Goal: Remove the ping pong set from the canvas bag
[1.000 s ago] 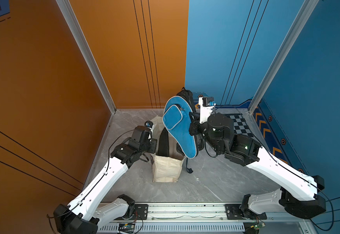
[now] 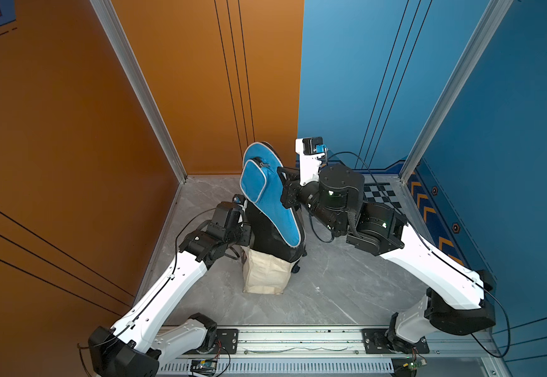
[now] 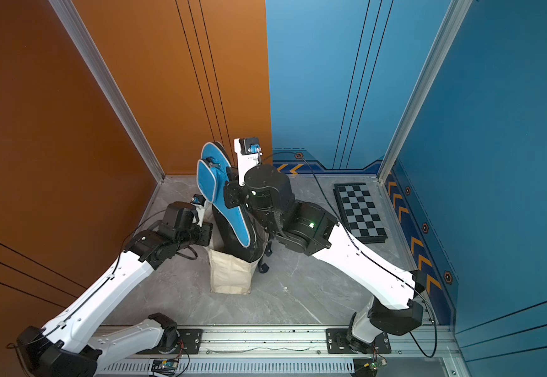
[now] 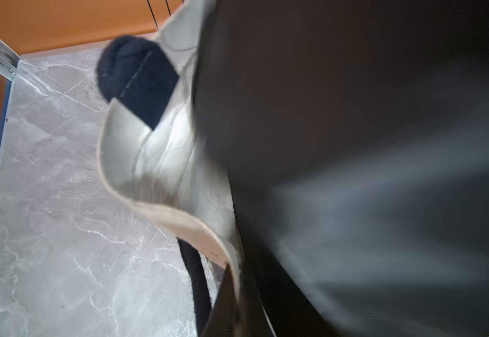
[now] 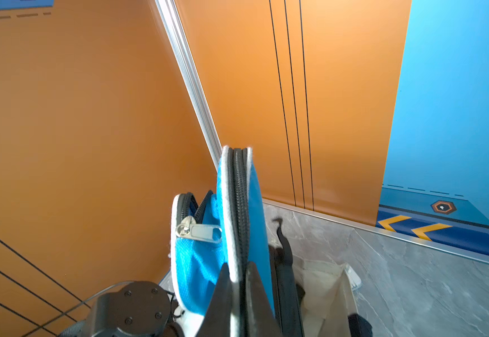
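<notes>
The blue ping pong set case (image 2: 273, 193), edged in white with a zipped pocket, is held upright and tilted above the cream canvas bag (image 2: 268, 274). My right gripper is shut on the zipped edge of the case. In the left wrist view the bag's rim (image 4: 182, 219) curves down between the fingertips of my left gripper, which is shut on it. A black item (image 2: 264, 232) fills the mouth of the bag beneath the case; much of it is hidden.
A checkered board (image 3: 360, 212) lies at the back right of the floor. Black straps (image 3: 265, 257) hang at the bag's right side. Grey floor (image 2: 349, 289) in front and to the right is clear.
My right gripper and the blue case have moved left, now over the middle of the bag. A black item now covers the bag's opening. The left arm has stayed in place.
</notes>
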